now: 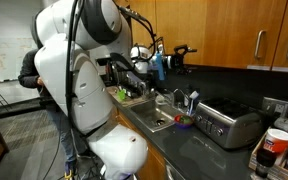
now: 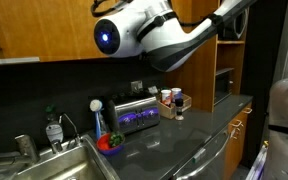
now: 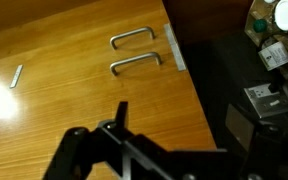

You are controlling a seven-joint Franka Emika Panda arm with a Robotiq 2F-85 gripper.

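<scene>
My gripper (image 1: 191,50) is raised in front of the wooden upper cabinets (image 1: 222,30) in exterior view 1, high above the counter. In the wrist view its dark fingers stand wide apart at the lower edge, nothing between them. Beyond them spreads the orange-brown cabinet front (image 3: 94,95) with two metal handles (image 3: 134,63). Exterior view 2 shows the white and black arm (image 2: 144,30) across the top; the fingers are out of view there.
Below are a silver toaster (image 1: 219,127), a small bowl (image 2: 110,145) with green and red contents, and a sink (image 1: 154,114) with a faucet. A box holding cups (image 2: 174,101) stands farther along the counter. The counter's front (image 2: 159,155) is clear.
</scene>
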